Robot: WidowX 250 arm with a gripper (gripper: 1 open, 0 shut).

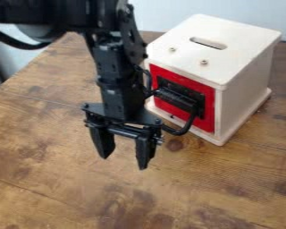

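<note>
My black gripper [124,148] hangs open over the wooden table at the centre, fingers pointing down, with nothing visible between them. It is just left of and in front of a pale wooden box [222,54], which has a slot and two screws on top. The box's red front [170,76] carries a black latch fitting with a black bar handle [185,122] sticking out toward the gripper. Part of the handle passes behind my arm, so whether they touch is unclear.
The bare wooden table [62,179] is clear to the left and in front. A pale wall lies behind the table.
</note>
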